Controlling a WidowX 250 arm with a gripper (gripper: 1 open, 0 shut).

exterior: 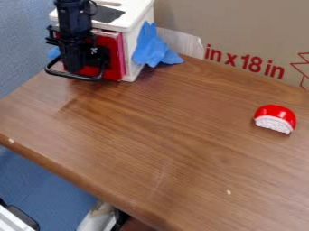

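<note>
My black gripper (72, 60) is at the upper left, up against the red front (111, 50) of a white box-like appliance (133, 18), with a black bar frame around its lower part. Whether its fingers are open or shut is hidden in the dark shape. A blue cloth (154, 50) lies beside the appliance on its right. A red object with a white bristled or ridged edge (274, 116) rests alone on the right of the wooden table (157, 153).
A cardboard panel (241, 41) with red print stands along the back. The middle and front of the table are clear. The table's left edge drops to a blue surface (31, 180).
</note>
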